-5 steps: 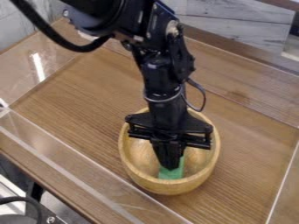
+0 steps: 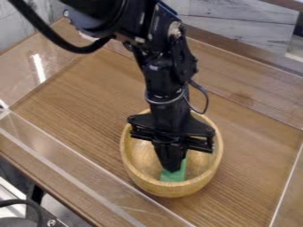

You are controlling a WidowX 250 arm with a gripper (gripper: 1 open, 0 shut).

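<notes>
A round light wooden bowl (image 2: 140, 168) stands near the front of the wooden table. Inside it lies a green object (image 2: 172, 175), mostly under the black gripper (image 2: 172, 162), which reaches down into the bowl from above. Its fingers look shut, and whether anything is between them is hard to see.
The wooden table (image 2: 71, 106) is clear to the left and right of the bowl. A pale panel runs along the back, and dark cables and a white item sit at the lower left beyond the table's edge.
</notes>
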